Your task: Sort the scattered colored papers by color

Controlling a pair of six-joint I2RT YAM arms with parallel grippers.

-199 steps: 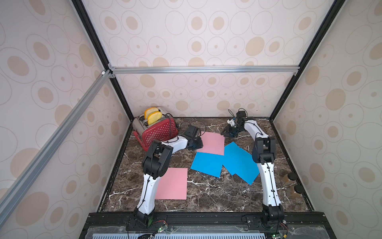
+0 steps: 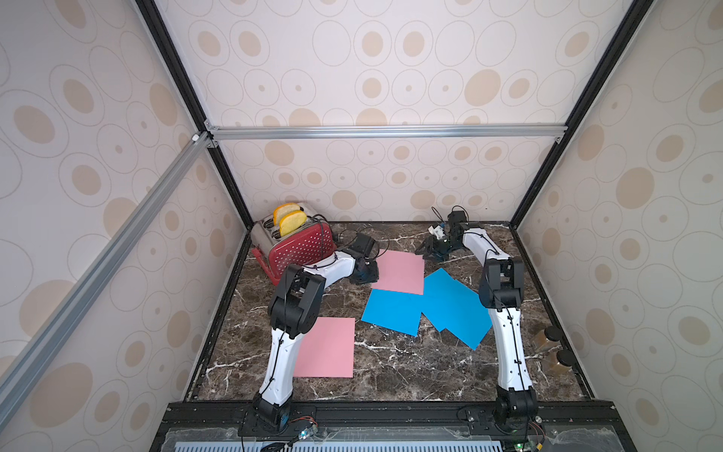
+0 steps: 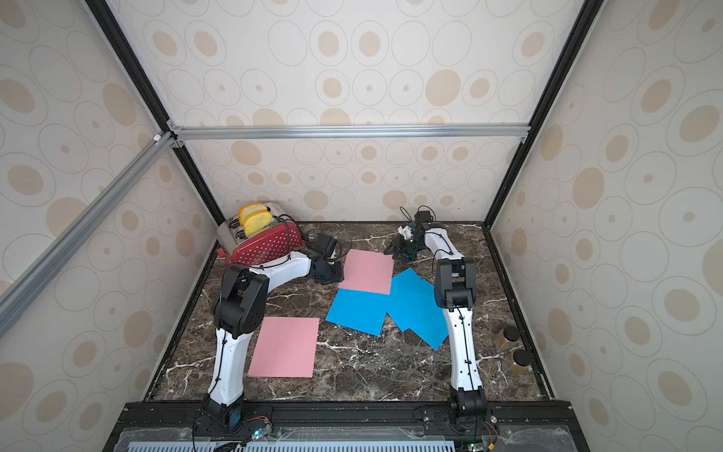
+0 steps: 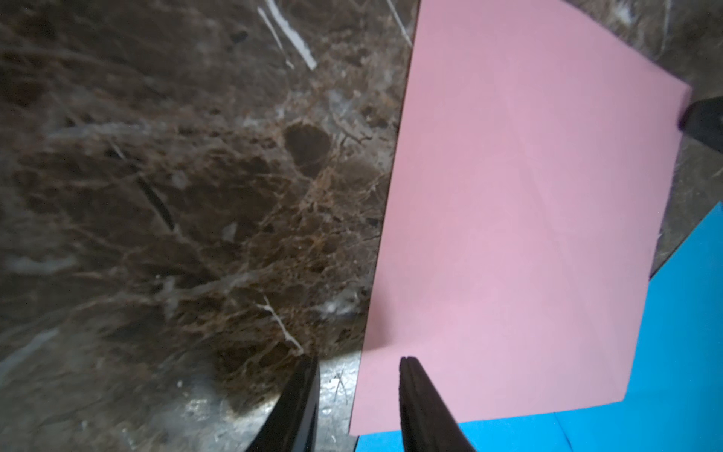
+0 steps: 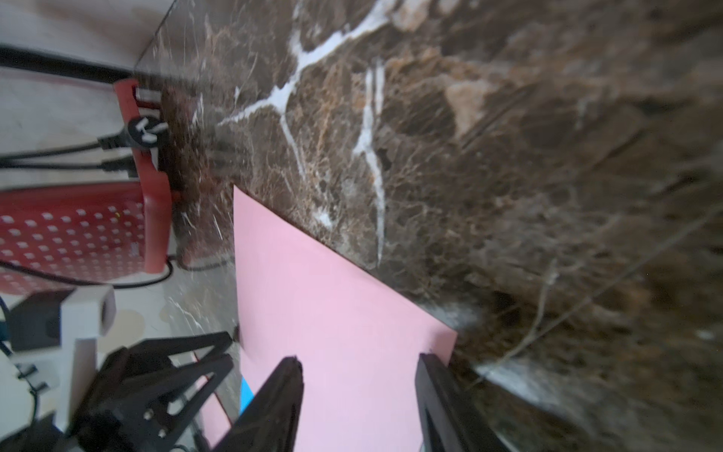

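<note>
One pink sheet (image 2: 400, 272) lies at the back middle, its near edge over a blue sheet (image 2: 393, 311). A second blue sheet (image 2: 458, 307) lies to the right, turned at an angle. Another pink sheet (image 3: 284, 346) is at the front left. My left gripper stands part open at the back pink sheet's near left corner; the paper's edge shows between its fingers, not clamped. On the far right side, my right gripper is part open too, with that sheet's far right corner beside its right finger (image 5: 430, 376). Contact cannot be told.
A red perforated basket (image 2: 299, 252) holding a toaster with yellow slices (image 2: 290, 217) stands at the back left, close to my left arm. Two dark-lidded jars (image 2: 559, 360) are near the right edge. Bare marble (image 2: 421, 369) lies in front.
The left gripper has shifted slightly left and toward the front, uncovering more of the back pink sheet's left part. The right gripper is nearly still. The other sheets look unchanged.
</note>
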